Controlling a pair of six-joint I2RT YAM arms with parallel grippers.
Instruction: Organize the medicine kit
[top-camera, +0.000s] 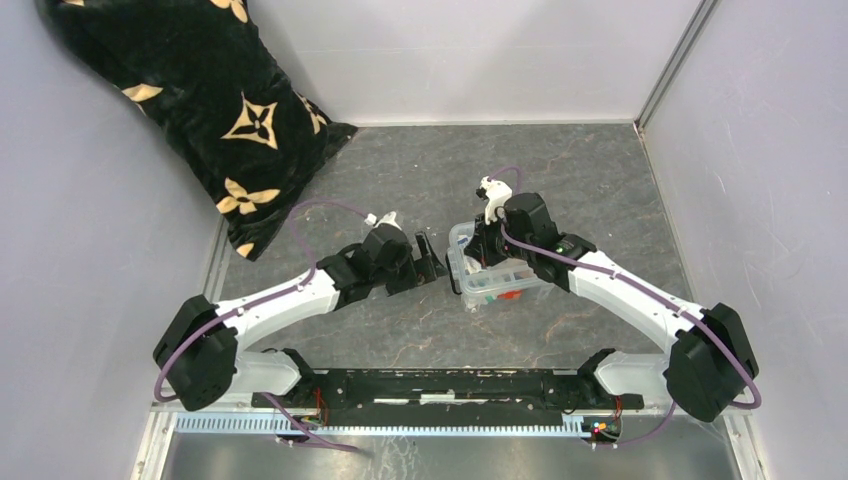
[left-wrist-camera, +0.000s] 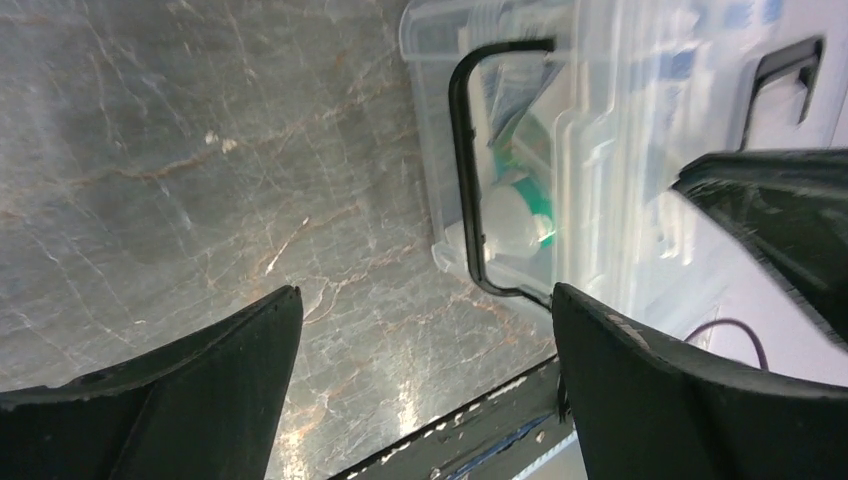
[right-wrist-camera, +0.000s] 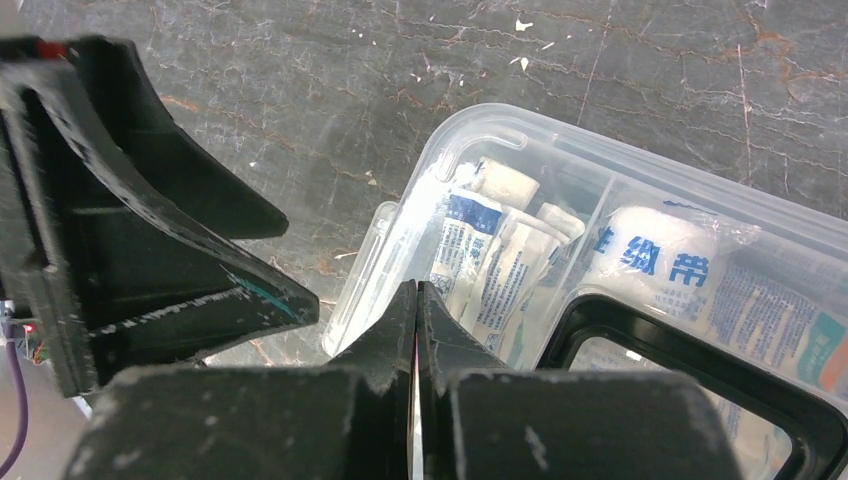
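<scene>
A translucent plastic medicine kit (top-camera: 495, 288) with black handles sits right of center on the floor. Through its top show white packets (right-wrist-camera: 470, 240) and a bagged bandage (right-wrist-camera: 650, 250) in separate compartments. My left gripper is open beside the kit's left end, nothing between its fingers; a black handle (left-wrist-camera: 465, 150) is in front of it. My right gripper is shut over the kit's left compartment, with nothing visible between its fingertips; in the top view it hides part of the kit.
A black patterned cushion (top-camera: 240, 130) leans in the back left corner. The grey marble surface (top-camera: 420, 160) is clear behind and in front of the kit. White walls enclose the back and sides.
</scene>
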